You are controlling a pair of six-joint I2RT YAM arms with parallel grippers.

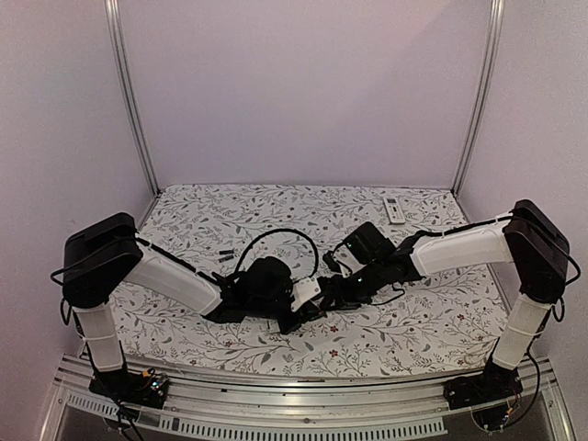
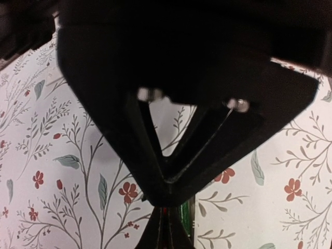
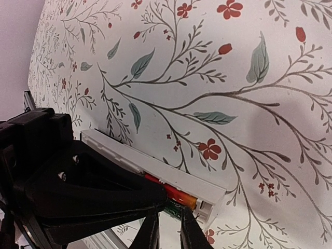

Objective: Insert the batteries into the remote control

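A white remote [image 3: 205, 187] lies with its battery compartment facing up in the right wrist view; the arms hide most of it from above. An orange-red battery [image 3: 179, 195] lies in the compartment, and a dark green battery [image 3: 173, 209] shows beside it, partly covered. My left gripper is shut, its tips right at the batteries; whether it touches them I cannot tell. My right gripper has its fingertips apart over the compartment's end. In the left wrist view, a green strip of battery [image 2: 185, 218] shows beside the left gripper.
Two small dark batteries [image 1: 226, 255] lie on the floral mat left of centre. A flat white device [image 1: 394, 210] lies at the back right. Both grippers are crowded together near the middle front; the mat around them is largely clear.
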